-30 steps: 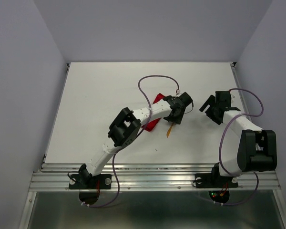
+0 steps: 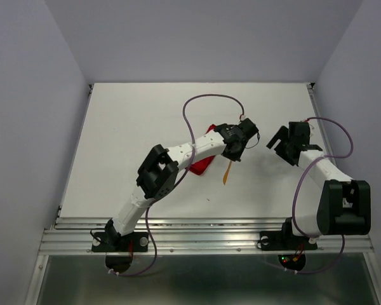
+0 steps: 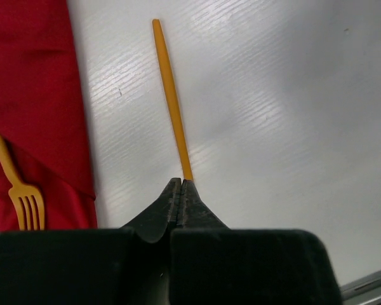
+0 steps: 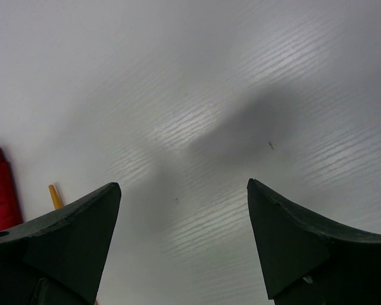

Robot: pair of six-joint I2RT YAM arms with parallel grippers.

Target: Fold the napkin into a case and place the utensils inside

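The red folded napkin (image 3: 38,76) lies on the white table, mostly under my left arm in the top view. A yellow fork (image 3: 26,200) rests on it. To the napkin's right lies another yellow utensil (image 3: 170,95), long and slim, with its far part under my left gripper. That gripper is shut, its tips at the utensil's end in the wrist view; whether they touch it I cannot tell. My right gripper (image 2: 273,143) stands open at the table's right side, nothing between its fingers.
The table (image 2: 120,121) is clear on the left and at the back. Walls border both sides and the back, and a metal rail runs along the front edge. My left arm stretches diagonally across the middle.
My left arm has shifted slightly, its elbow a little toward the left and its cable loop higher in the top view. The right arm has barely moved.
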